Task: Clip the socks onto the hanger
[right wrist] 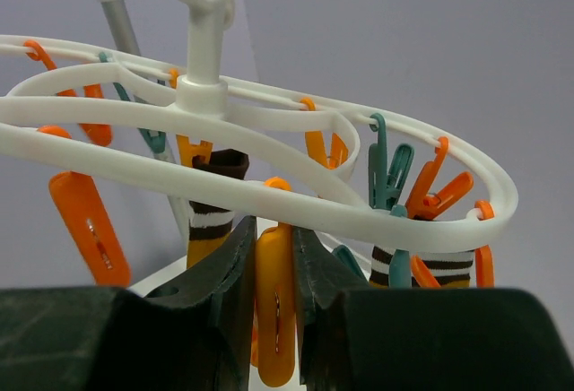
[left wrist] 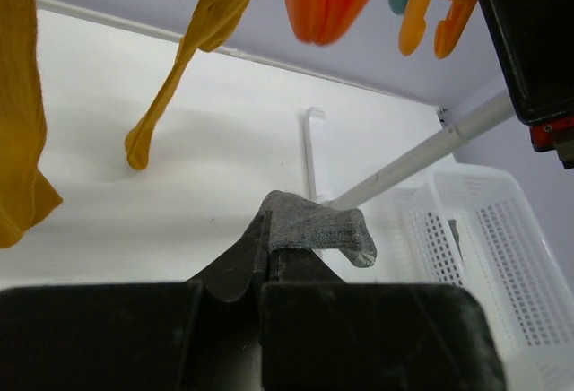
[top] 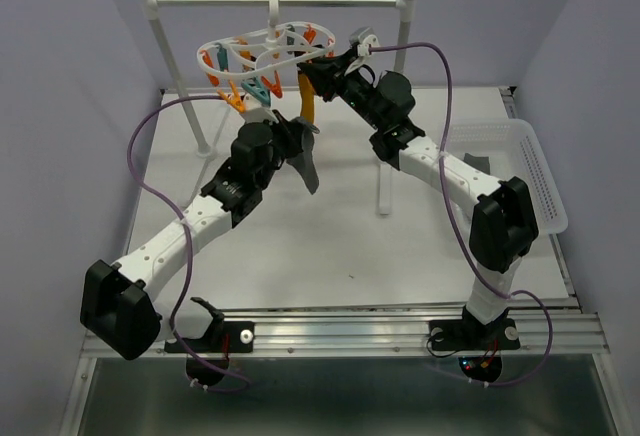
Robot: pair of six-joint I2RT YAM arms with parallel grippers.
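The white round hanger (top: pixel 215 66) hangs from a rail, ringed with orange and teal clips. My left gripper is shut on a grey sock (left wrist: pixel 314 225), which dangles just below and in front of the hanger in the top view (top: pixel 306 168). My right gripper is shut on an orange clip (right wrist: pixel 274 306) at the hanger's rim. A mustard sock (top: pixel 307 101) hangs below the rim near that gripper. Two mustard socks hang in the left wrist view; striped cuffs show behind the rim.
At right stands a white basket (top: pixel 545 181) with a grey item (top: pixel 477 164) in it. The stand's post (top: pixel 180 81) rises at the left of the hanger. The white table's front and middle (top: pixel 330 246) are clear.
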